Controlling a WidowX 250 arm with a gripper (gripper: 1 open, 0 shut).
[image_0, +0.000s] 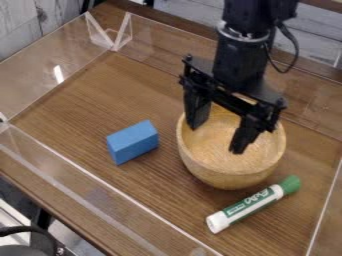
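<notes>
My black gripper (225, 122) hangs over the tan bowl (233, 167) at centre right, its fingers open and reaching down to the bowl's upper part. Whether they touch the bowl cannot be told. A blue block (132, 141) lies on the wooden surface left of the bowl. A white tube with a green cap (253, 205) lies in front of the bowl, to the right.
The wooden tray floor (87, 110) is clear at the upper left and behind the block. Clear plastic walls (40, 170) run along the left and front edges.
</notes>
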